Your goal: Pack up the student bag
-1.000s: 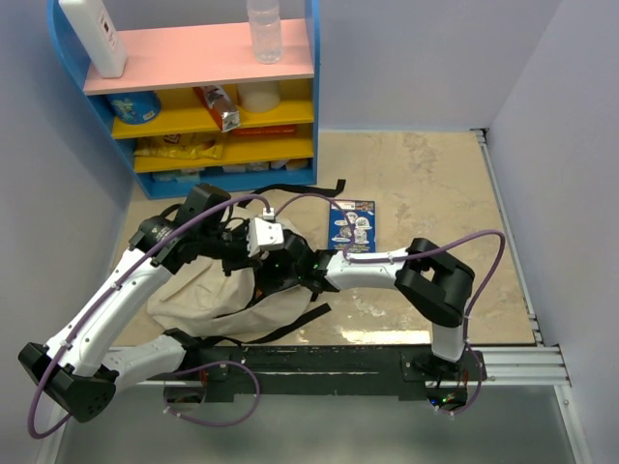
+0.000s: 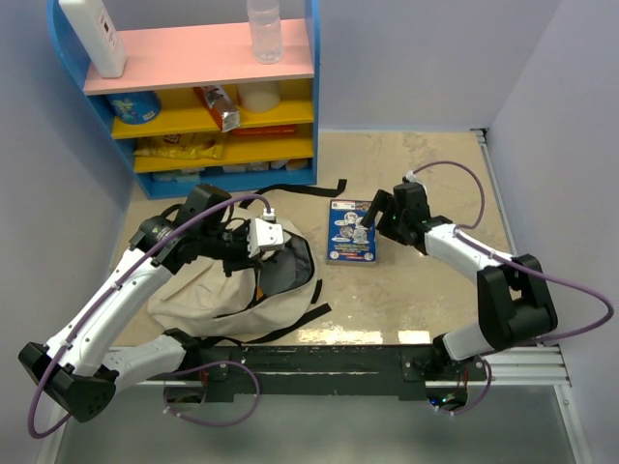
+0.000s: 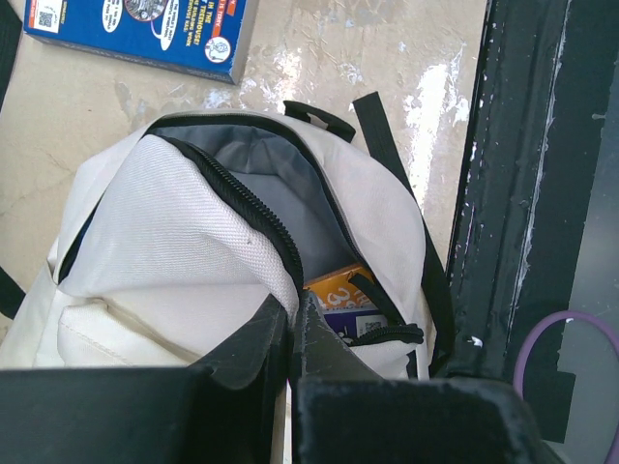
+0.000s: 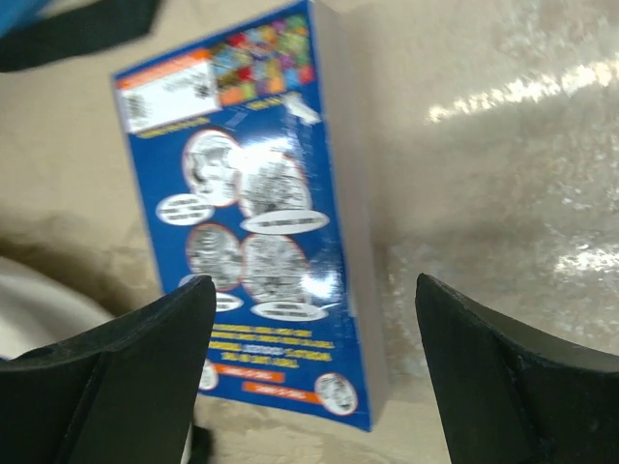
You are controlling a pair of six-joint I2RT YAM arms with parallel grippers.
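Note:
A beige backpack [image 2: 193, 304] lies open, my left gripper [image 2: 253, 253] over it. In the left wrist view that gripper is shut on the zipped edge of the bag's flap; an orange-and-purple box [image 3: 335, 287] shows inside the grey pocket. A blue boxed book [image 2: 352, 232] lies flat on the counter right of the bag. My right gripper [image 2: 382, 215] is at that book's upper right, and in the right wrist view it stands open [image 4: 314, 333] above the book [image 4: 261, 251], nothing between its fingers.
A blue shelf unit [image 2: 309, 106] with yellow shelves, bottles and packets stands at the back left. Black straps lie around the bag. The counter [image 2: 455, 184] is otherwise bare on the right. A dark edge [image 2: 329, 360] runs along the front.
My right arm has moved from inside the bag's opening right and back to the blue book. The left arm has not moved.

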